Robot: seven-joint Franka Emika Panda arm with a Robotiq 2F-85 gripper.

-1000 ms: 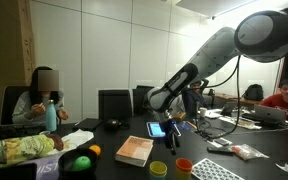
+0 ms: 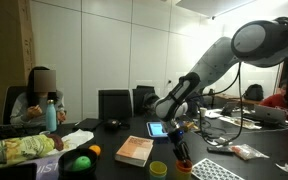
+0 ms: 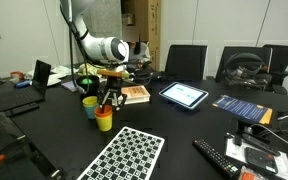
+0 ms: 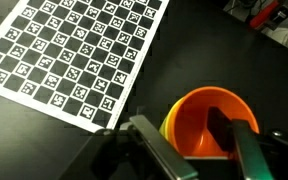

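An orange cup (image 4: 196, 112), with yellow showing along its outer left side, sits in a yellow cup on the dark table. My gripper is right over it, pointing down, its fingers apart. The right finger (image 4: 221, 128) overlaps the cup's opening, while the left finger (image 4: 156, 140) is by the near left rim. Whether either touches the cup I cannot tell. In exterior view 2 the cup (image 3: 104, 122) looks yellow below and red at the top, and the gripper tip covers part of its mouth. A third, yellow-green cup (image 2: 158, 169) stands beside it.
A black-and-white marker board (image 4: 69, 50) lies flat close to the cup. A book (image 2: 135, 150), a tablet (image 3: 183, 95), a keyboard (image 3: 216, 158) and a black bowl with a green item (image 2: 79, 163) are around the table. Bare table surrounds the marker board (image 3: 124, 163) in places.
My gripper has come down and toward the orange cup, from above and behind it to its rim. The cups appear to stand where they were.
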